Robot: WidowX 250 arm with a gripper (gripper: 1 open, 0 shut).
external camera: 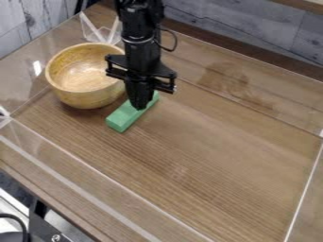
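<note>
A green rectangular block (127, 116) lies on the wooden table (214, 161), angled, just right of a tan bowl (78, 82). My black gripper (136, 85) hangs over the block's upper end, with its fingertips pointing down. It looks shut; whether anything is between the fingertips is too small to tell, and the upper end of the block is partly hidden behind it.
The bowl takes up the upper left of the table. Clear plastic and cables lie along the left edge. A wall runs along the back right. The right and front of the table are clear.
</note>
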